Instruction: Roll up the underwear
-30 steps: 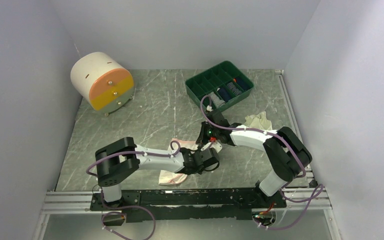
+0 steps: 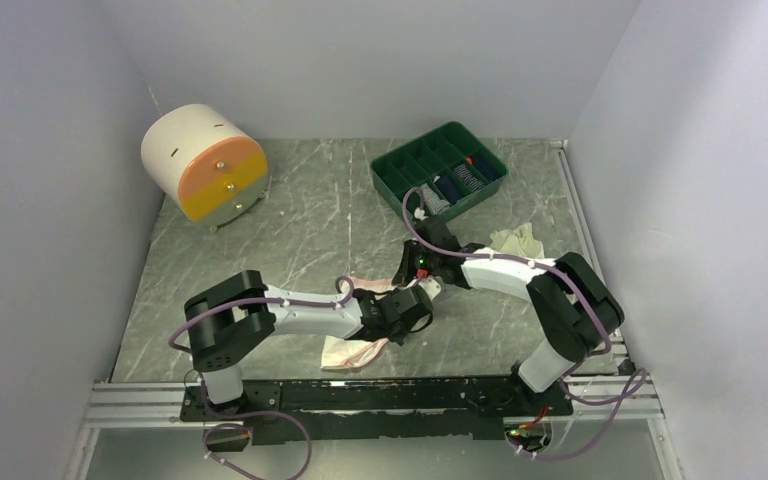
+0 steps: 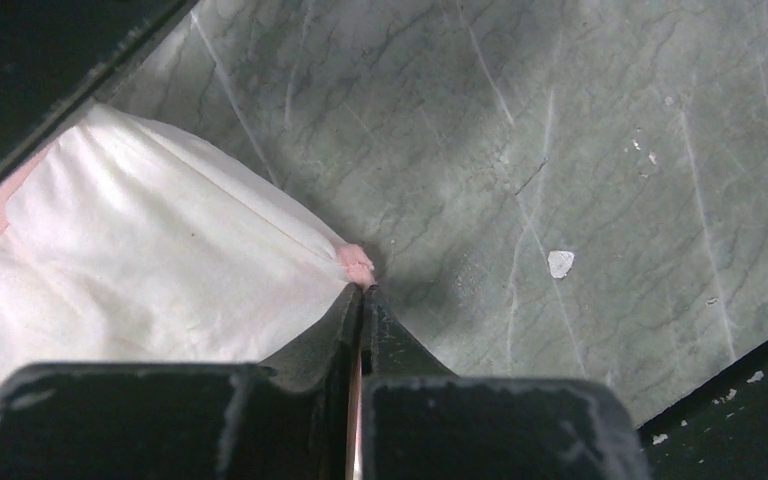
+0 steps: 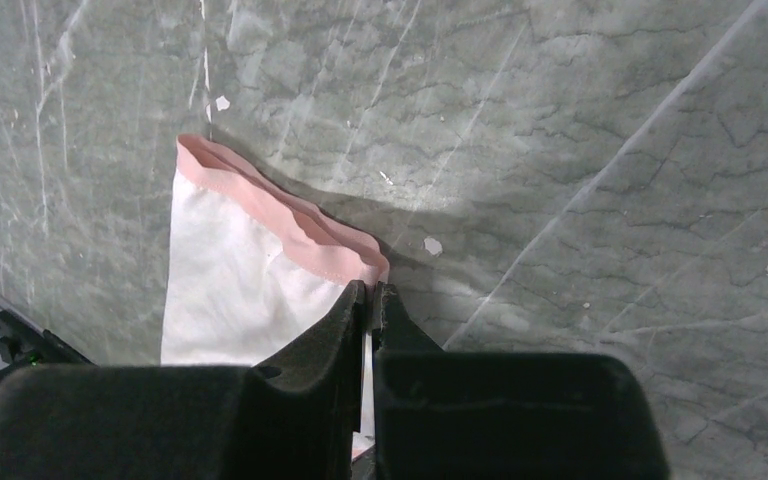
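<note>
The white underwear with pink bands [image 2: 348, 354] lies on the marble table at the front centre, partly hidden beneath both arms in the top view. My left gripper is shut on a pinkish edge at its corner, with white fabric [image 3: 150, 240] spreading to the left in the left wrist view. My right gripper is shut on the end of a folded pink band [image 4: 260, 200], with white cloth below it in the right wrist view. In the top view the two grippers are close together, the right one farther back.
A green divided bin [image 2: 400, 170] holding folded items stands at the back right. A pale cloth [image 2: 518, 240] lies behind the right arm. A cylindrical drawer unit [image 2: 185, 150] stands at the back left. The middle left of the table is clear.
Over the last second my left gripper has shifted slightly left and back, and the underwear's visible part slightly right. My right arm has moved only very little.
</note>
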